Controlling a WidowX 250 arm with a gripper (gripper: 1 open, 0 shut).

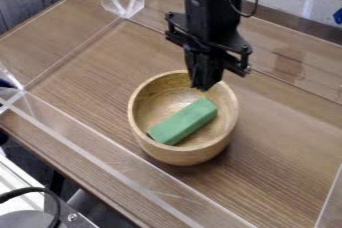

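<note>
A round, pale wooden bowl [152, 94] sits on the wooden table [90, 68], with a green rectangular block [182, 121] lying tilted inside it. The black gripper [202, 78] points down over the bowl's back part, its tip above the block and apart from it. The gripper looks shut, with nothing visible between its fingers.
Clear white tape marks or holders [123, 2] sit at the back left and along the left and right edges. A pale wall stands at the back right. The table is free left and right of the bowl.
</note>
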